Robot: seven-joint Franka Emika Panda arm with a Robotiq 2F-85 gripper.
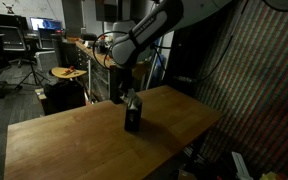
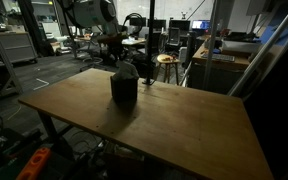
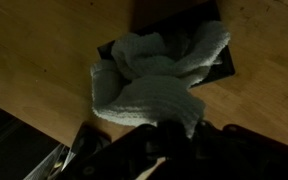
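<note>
A pale grey cloth (image 3: 154,85) fills the middle of the wrist view, bunched and hanging from my gripper. The gripper is shut on the cloth, whose folds partly hide its fingertips. Below lies the opening of a black box (image 3: 216,62), with cloth across much of it. In exterior view 2 the box (image 2: 124,92) stands on the table, and the cloth (image 2: 126,72) sticks up at its top. From exterior view 1, the gripper (image 1: 128,84) is directly above the box (image 1: 133,120). How far the cloth reaches inside is hidden.
The wooden table (image 1: 54,145) is bare around the box, with wide free room on both sides. A stool (image 2: 166,60), desks and monitors stand behind it, away from the tabletop.
</note>
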